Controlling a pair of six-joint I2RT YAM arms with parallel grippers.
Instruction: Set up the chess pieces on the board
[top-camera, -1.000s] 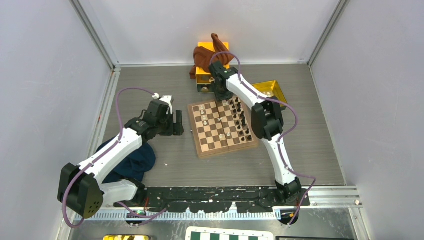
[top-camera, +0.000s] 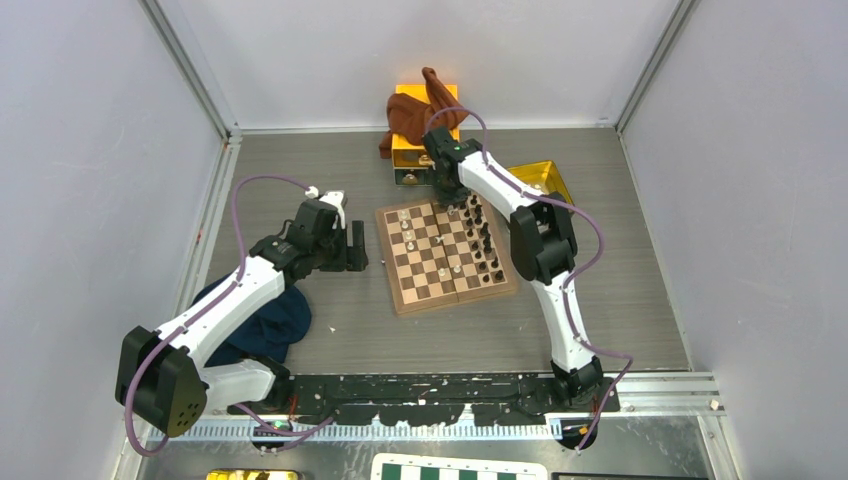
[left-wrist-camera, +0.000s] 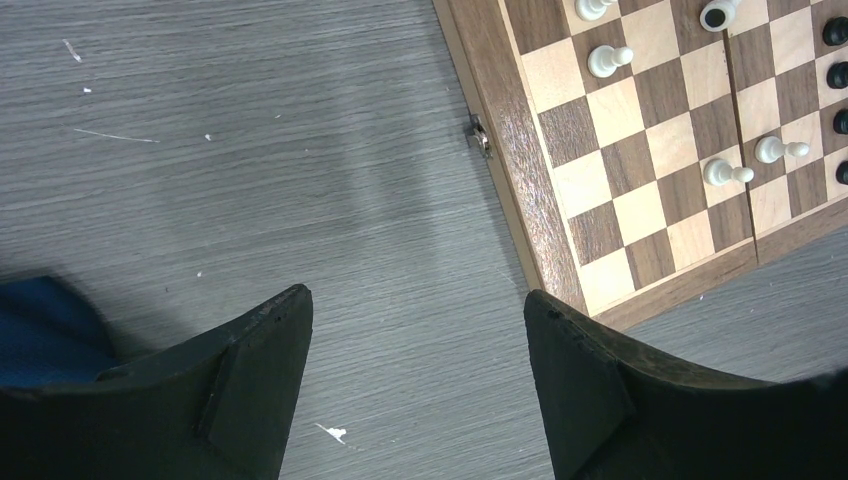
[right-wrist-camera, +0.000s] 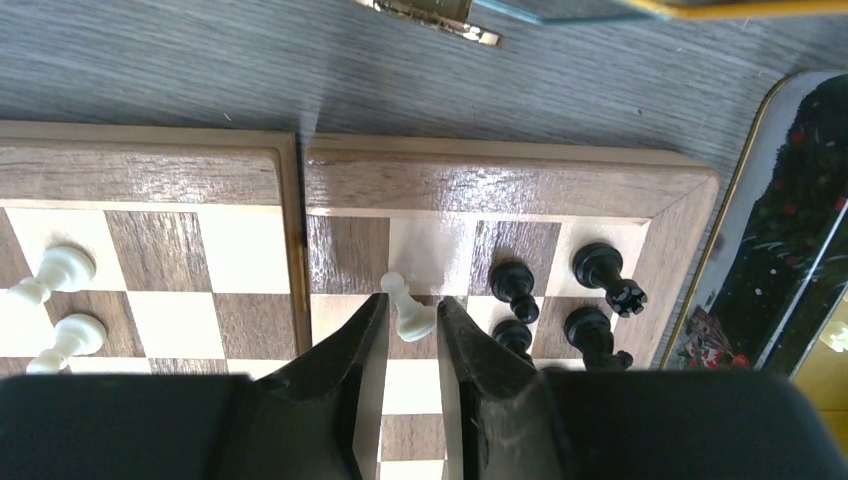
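Note:
The folding chessboard (top-camera: 420, 280) lies mid-table, black pieces on its right side, several white pawns scattered. My right gripper is over the far end of the board, open, its fingertips either side of a tipped white pawn (right-wrist-camera: 412, 320). Black pieces (right-wrist-camera: 598, 268) stand just right of it. My left gripper stands open left of the board, above bare table, with nothing between its fingers. Its view shows white pawns (left-wrist-camera: 605, 60) on the board.
A yellow tin (top-camera: 555, 175) lies right of the board's far end. A yellow box with brown cloth (top-camera: 408, 115) stands at the back. A dark blue cloth (top-camera: 260, 325) lies under the left arm. Bare table surrounds the board's near side.
The right arm has shifted slightly rightward and toward the near side over the board's far end. The left arm is unchanged.

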